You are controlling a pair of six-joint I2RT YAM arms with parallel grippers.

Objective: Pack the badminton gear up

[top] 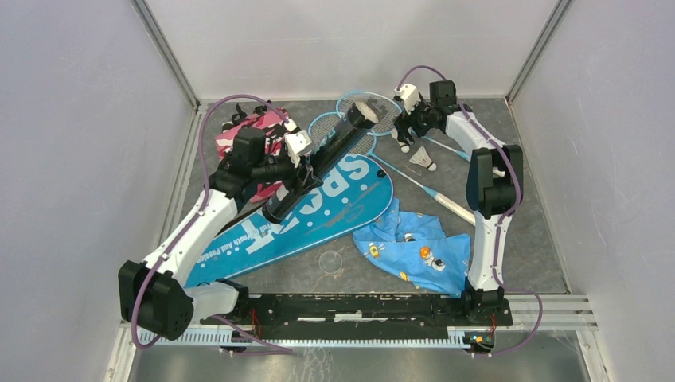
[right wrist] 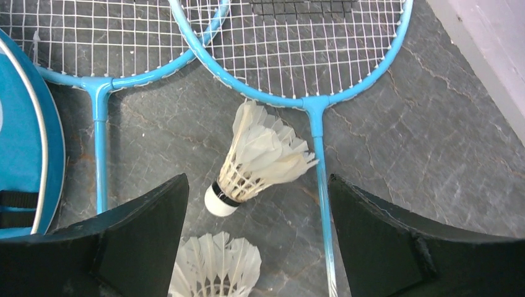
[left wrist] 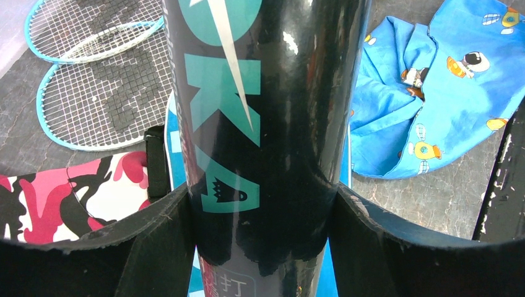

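A black shuttlecock tube (left wrist: 266, 124) is held tilted over the blue SPORT racket bag (top: 358, 211), with my left gripper (top: 302, 177) shut on it. My right gripper is open above the shuttlecocks, with nothing gripped between its fingers. One shuttlecock (right wrist: 260, 154) lies between two racket shafts; a second shuttlecock (top: 423, 159) lies nearby, partly cut off in the right wrist view. Two blue rackets (top: 374, 111) lie at the back, their heads overlapping, their handles running toward the right.
A pink camouflage bag (left wrist: 80, 198) lies at the back left. A blue patterned cloth (top: 418, 259) is crumpled at the front right. Walls enclose the back and both sides; some bare floor shows at front centre and right.
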